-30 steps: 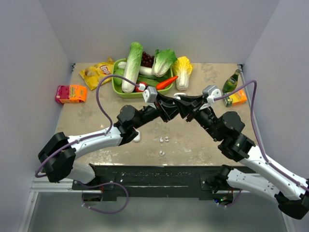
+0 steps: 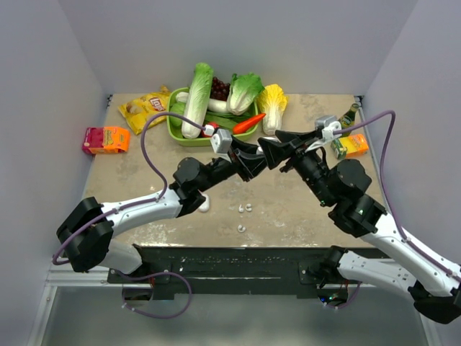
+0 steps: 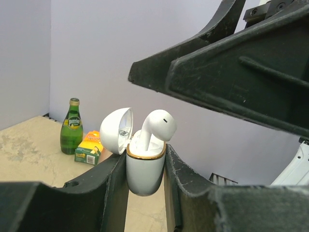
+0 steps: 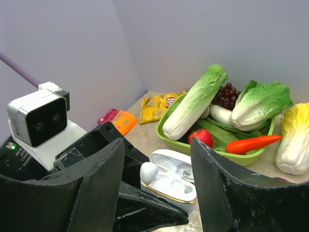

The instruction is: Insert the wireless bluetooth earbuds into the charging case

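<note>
The open white charging case (image 3: 145,176), with a gold rim, is held upright in my left gripper, shut on its lower body. A white earbud (image 3: 161,124) sits tipped in one side of the case, its stem down inside and its head jutting above the rim. In the right wrist view the earbud head (image 4: 148,172) is at the left; the other cavity looks empty. My right gripper stands open above the case with nothing between its fingers. From the top view, both grippers meet and mostly hide the case.
Several small white earbud pieces (image 2: 241,228) and a rounded white object (image 2: 204,202) lie on the table (image 2: 288,216). Behind are a green vegetable basket (image 4: 241,161) and yellow cabbage (image 4: 294,140). A green bottle (image 3: 72,128) and box (image 3: 90,147) stand right.
The right gripper has drawn up. The earbud stays leaning in the case. The left arm looks still.
</note>
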